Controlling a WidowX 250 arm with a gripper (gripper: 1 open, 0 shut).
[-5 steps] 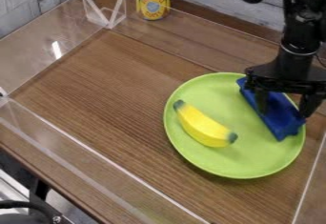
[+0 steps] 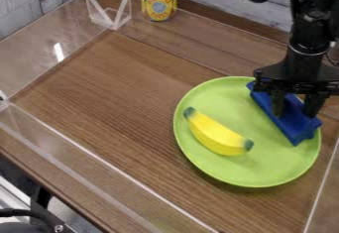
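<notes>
A green plate (image 2: 228, 174) lies on the wooden table at the right, holding a yellow banana (image 2: 219, 132) on its left and a blue block (image 2: 294, 128) on its right. My black gripper (image 2: 294, 96) is down over the upper part of the blue block, its fingers around or just above it; whether they touch it or how far apart they stand is hard to tell.
A can (image 2: 159, 3) stands at the back edge, near a clear plastic piece (image 2: 109, 11). The left and middle of the table (image 2: 99, 98) are clear.
The gripper has shifted very slightly; the blue block, banana and plate stay about where they were.
</notes>
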